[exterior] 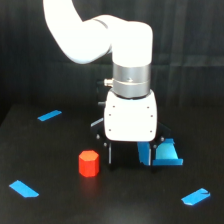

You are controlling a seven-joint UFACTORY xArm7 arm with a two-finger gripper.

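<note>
The white arm reaches down from the top of the camera view, and its gripper (131, 158) hangs low over the dark table. Its dark fingers stand apart, hard to make out against the background, and nothing shows between them. A red block (89, 163) with a many-sided outline stands on the table to the left of the gripper, clear of the fingers. Just right of the hand is a blue, tray-like square (168, 155); the gripper covers part of its left side.
Strips of blue tape lie at the back left (49, 115), front left (24, 188) and front right (196, 197). Bare dark table (110, 200) spreads across the front, and a dark curtain hangs behind.
</note>
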